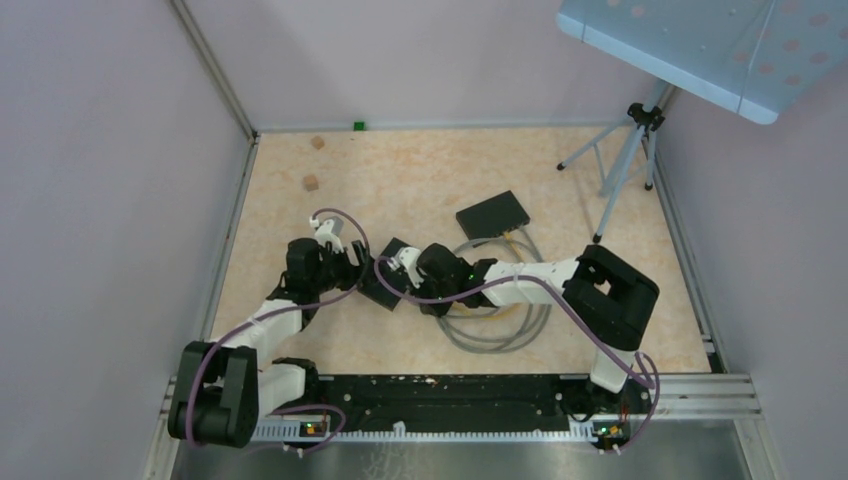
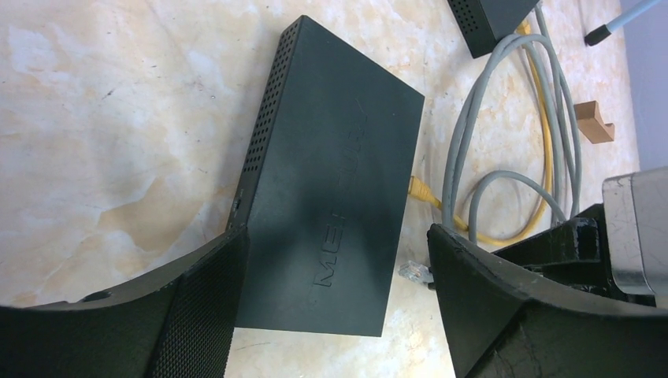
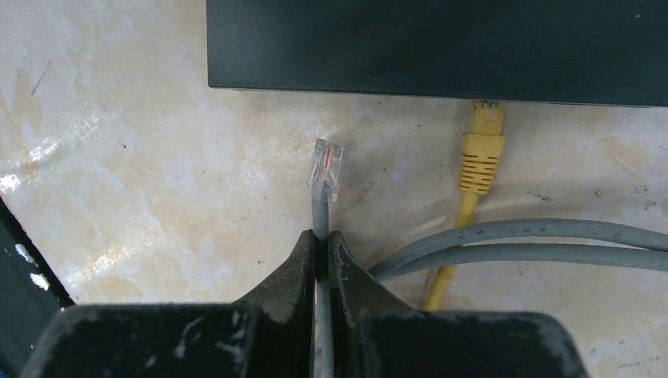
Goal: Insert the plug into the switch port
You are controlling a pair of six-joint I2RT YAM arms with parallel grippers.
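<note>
A black switch lies on the table; in the right wrist view its near side (image 3: 425,47) has a yellow plug (image 3: 482,146) in a port. Left of that, a grey cable ends in a clear plug (image 3: 326,165), a short way from the switch's side. My right gripper is shut on the grey cable just behind this plug. My left gripper stands open over the near part of the switch, with nothing between its fingers.
A second black box (image 1: 492,215) lies behind, to the right. Coils of grey cable (image 2: 563,118) and a wooden piece (image 2: 592,122) lie to the right. A tripod (image 1: 620,170) stands at the back right. The back middle of the table is clear.
</note>
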